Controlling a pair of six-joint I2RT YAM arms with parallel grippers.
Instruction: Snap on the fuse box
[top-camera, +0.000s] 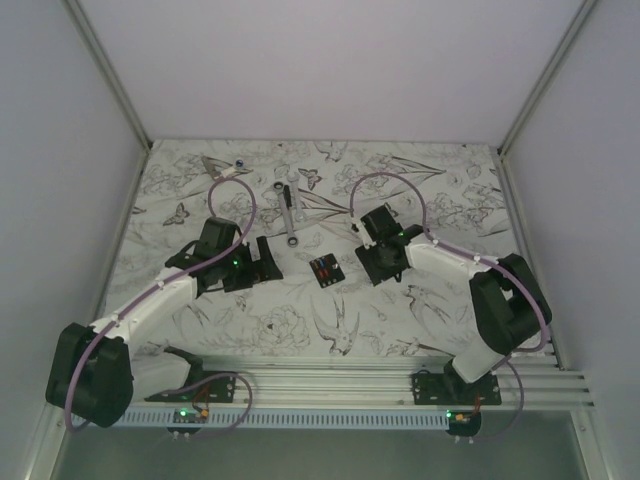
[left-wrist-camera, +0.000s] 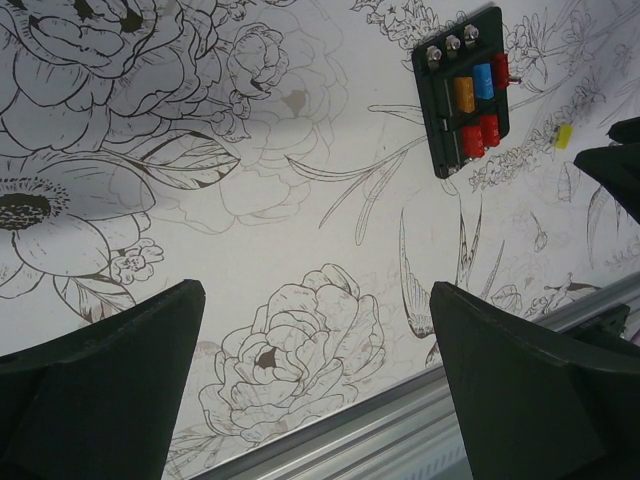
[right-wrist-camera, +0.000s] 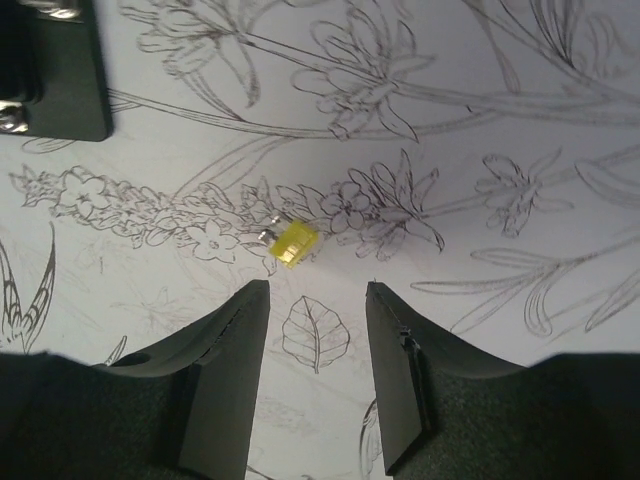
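Note:
A dark fuse box board (top-camera: 327, 269) lies mid-table; in the left wrist view it (left-wrist-camera: 441, 130) holds red, orange and blue fuses and silver terminals. A small yellow fuse (right-wrist-camera: 295, 241) lies apart from it, just ahead of my right gripper, whose fingers are parted with nothing between them. In the top view that gripper (top-camera: 375, 262) hovers right of the board. My left gripper (top-camera: 264, 262) stands open left of the board, empty, its wide fingers framing bare table in the left wrist view.
Wrenches (top-camera: 287, 216) and other tools lie behind the board toward the back. The front middle of the patterned table is clear down to the metal rail (top-camera: 320, 365) at the front edge.

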